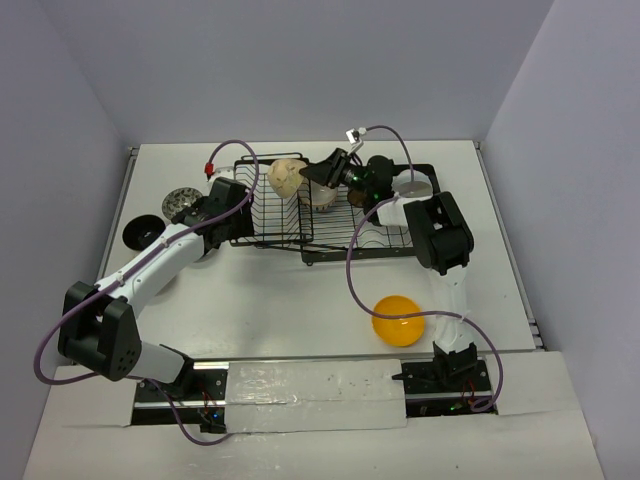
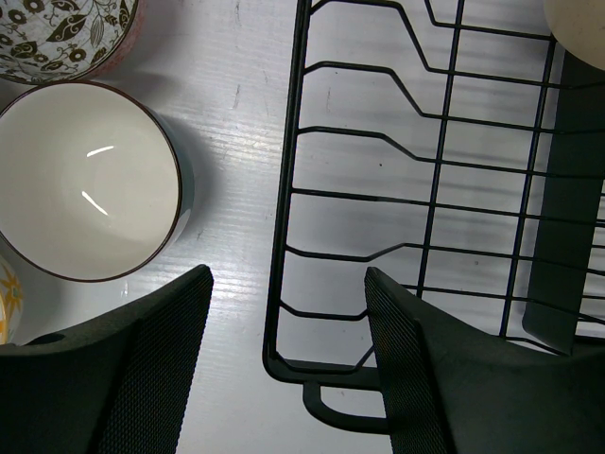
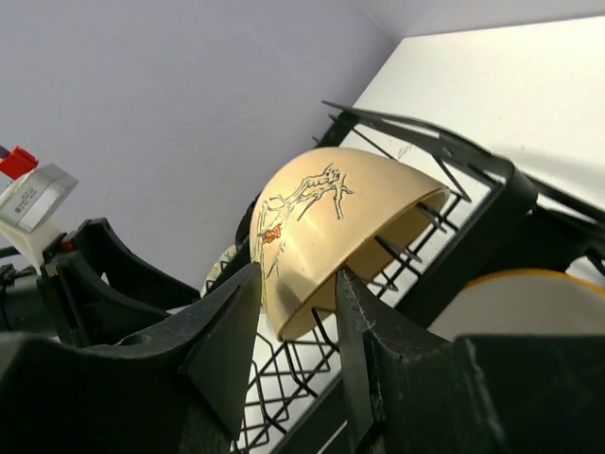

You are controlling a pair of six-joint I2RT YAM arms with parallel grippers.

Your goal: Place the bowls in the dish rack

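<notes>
A cream bowl (image 1: 286, 178) with a painted branch (image 3: 326, 194) stands tilted on the wires of the black dish rack (image 1: 270, 240), in its left section. At its right side is my right gripper (image 1: 308, 172); in the right wrist view its fingers (image 3: 227, 331) stand apart, with the bowl's lower rim showing between them. Whether they touch the bowl, I cannot tell. My left gripper is open and empty above the rack's left edge. Left of the rack are a white bowl (image 2: 90, 180), a patterned bowl (image 1: 183, 202) and a dark bowl (image 1: 144, 232). A yellow bowl (image 1: 398, 320) sits front right.
Other bowls stand in the rack's right section, among them a white bowl (image 1: 412, 184) and an orange-rimmed bowl (image 3: 529, 298). The middle front of the table (image 1: 290, 310) is clear. Part of another bowl (image 2: 8, 298) shows at the left wrist view's edge.
</notes>
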